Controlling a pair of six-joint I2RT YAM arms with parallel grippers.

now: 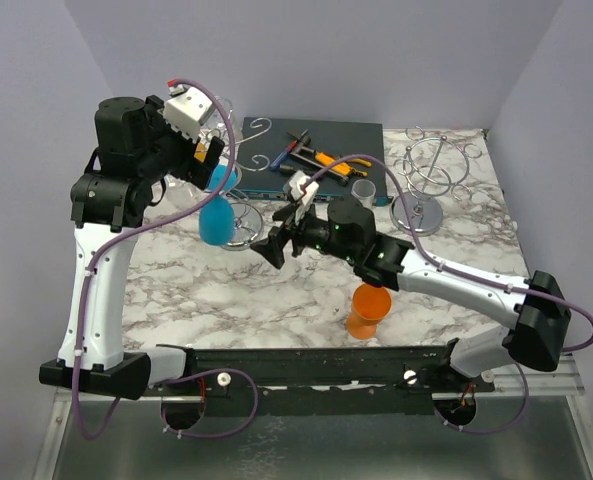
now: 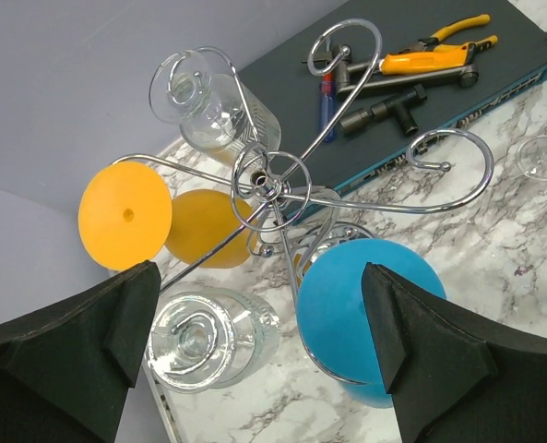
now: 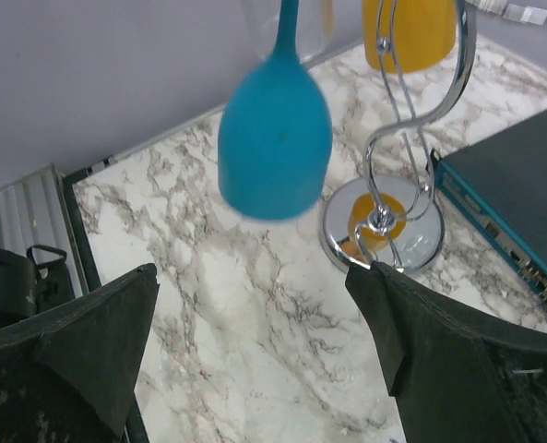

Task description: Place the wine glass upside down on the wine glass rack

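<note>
A blue wine glass (image 1: 216, 219) hangs on the left wire rack, its bowl seen low and stem up in the right wrist view (image 3: 273, 152). My left gripper (image 1: 201, 155) is open above that rack; its fingers frame the hanging glasses, including a clear glass (image 2: 208, 341) and a yellow glass (image 2: 121, 212). My right gripper (image 1: 281, 240) stands open just right of the blue glass, nothing between its fingers.
An empty wire rack (image 1: 426, 200) stands at the right. An orange cup (image 1: 366, 310) is on the front right of the marble top. A dark board (image 1: 356, 140) with tools lies at the back.
</note>
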